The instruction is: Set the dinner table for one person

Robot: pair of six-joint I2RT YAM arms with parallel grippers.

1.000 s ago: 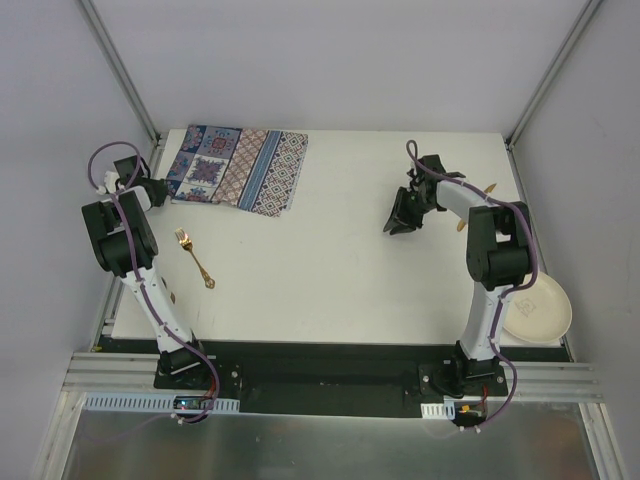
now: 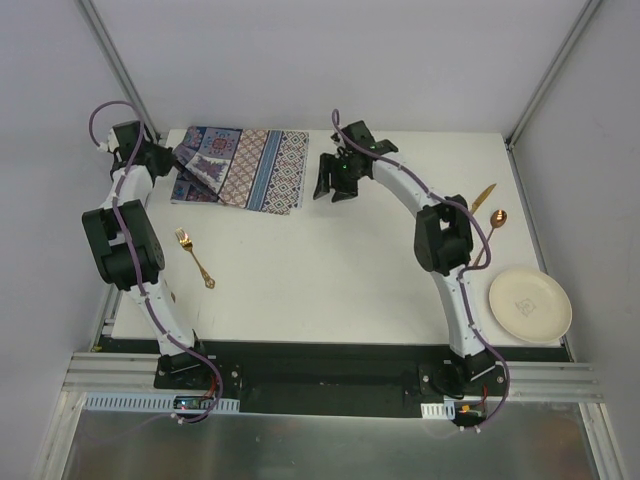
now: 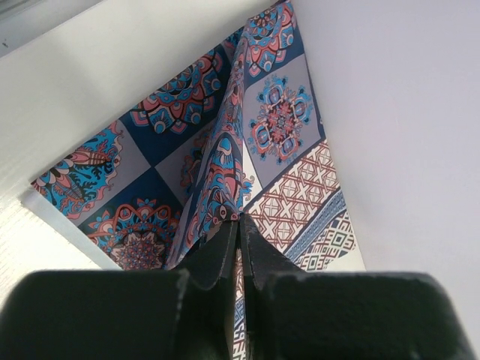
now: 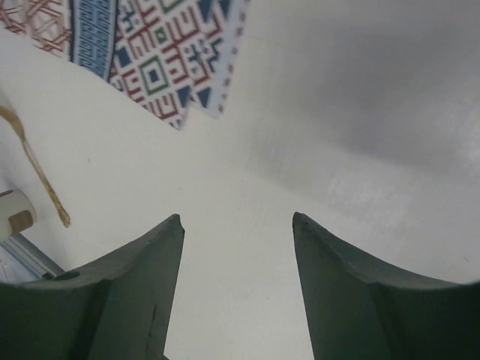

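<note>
At the back left lies a patterned placemat [image 2: 260, 165] [image 3: 292, 180]. My left gripper [image 2: 170, 152] is shut on a fold of its left part, which rises into a ridge in the left wrist view. My right gripper [image 2: 330, 180] hangs open beside the placemat's right end, nothing between its fingers. A gold fork [image 2: 196, 258] lies front left. At the right lie a gold knife [image 2: 481, 199], a gold spoon [image 2: 497, 222] and a cream plate [image 2: 530, 305].
The white table's middle [image 2: 320, 270] is clear. Walls border it at the left, right and back.
My right gripper has moved left toward the placemat. My left gripper has moved up and inward, and the placemat's left part is now lifted into a fold.
</note>
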